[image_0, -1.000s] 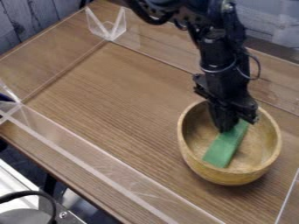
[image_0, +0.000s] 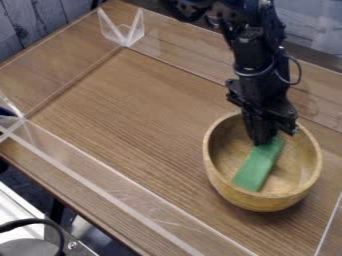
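A black robot arm reaches down from the top to a round tan bowl (image_0: 294, 180) at the right. My gripper (image_0: 267, 130) is at the back of the bowl, over the upper end of a green oblong object (image_0: 257, 168) lying in it. The fingertips are dark and partly hidden, so I cannot see clearly whether anything is between them.
The wooden table (image_0: 114, 120) is largely clear to the left and front. A clear plastic piece (image_0: 123, 30) is at the top left. A dark coiled item (image_0: 27, 242) sits at the bottom left corner.
The arm and gripper have shifted very slightly. The bowl and green object look the same.
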